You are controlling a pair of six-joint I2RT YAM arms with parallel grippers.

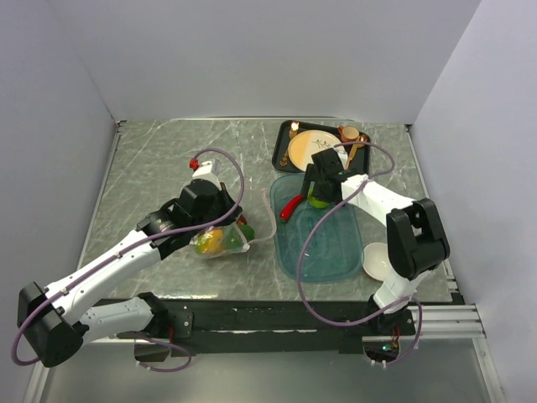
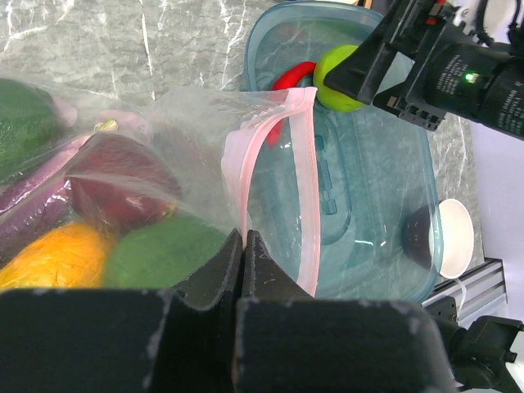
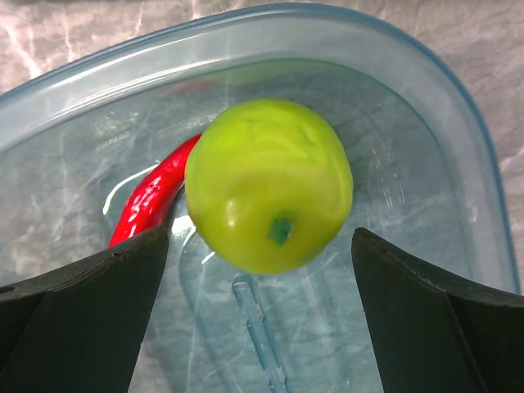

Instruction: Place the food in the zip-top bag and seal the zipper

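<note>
The zip bag (image 2: 123,188) with mango, avocado, eggplant and other produce lies on the counter; my left gripper is shut at its zipper edge (image 2: 307,205), holding the mouth up. In the blue container (image 1: 315,252) lie a red chili (image 3: 150,196) and a round green fruit (image 3: 270,176). My right gripper hangs open over the green fruit, its fingers at either side and a little toward the near side of it.
A black tray (image 1: 281,155) with plate, cup and cutlery sits behind the container; a white bowl (image 1: 377,262) stands right of it. The counter's back left is clear.
</note>
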